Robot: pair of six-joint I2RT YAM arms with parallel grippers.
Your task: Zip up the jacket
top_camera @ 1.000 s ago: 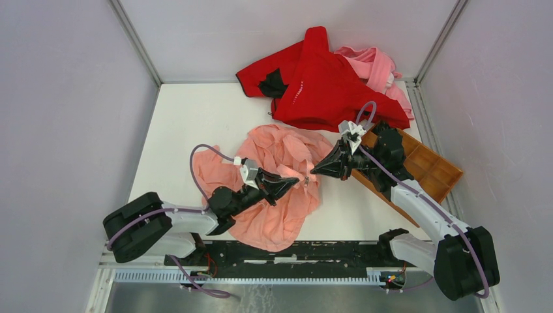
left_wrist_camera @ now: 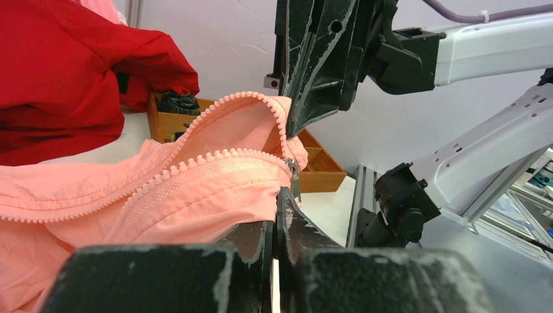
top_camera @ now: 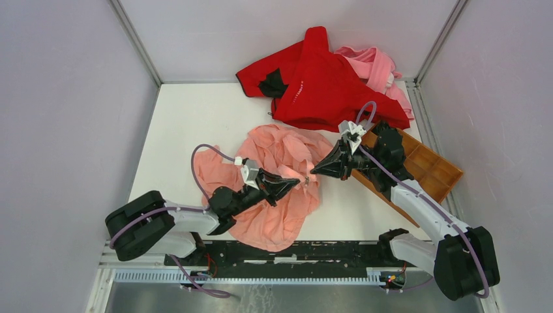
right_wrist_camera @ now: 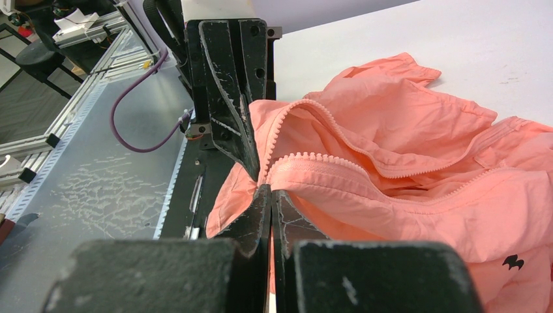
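Observation:
The coral jacket (top_camera: 270, 222) lies spread on the table, its two toothed zipper edges arching up toward my grippers. My left gripper is shut on the jacket's edge near the end of one tape. A small metal zipper piece (left_wrist_camera: 293, 169) shows just beyond its tips; whether anything grips it is unclear. Facing it closely, my right gripper is shut, with the raised edge of the other tape (right_wrist_camera: 319, 158) at its fingertips, apparently pinched thinly. Behind the tips, both rows of teeth stand apart.
A red garment (top_camera: 319, 85) and a pink one (top_camera: 375, 68) are heaped at the back. The wooden compartment box (top_camera: 427, 166) stands at the right, partly under my right arm. Bare white table (top_camera: 189, 117) shows at the back left.
The left arm has shifted very slightly at its base side. The jacket, both gripper tips and the right arm look unchanged.

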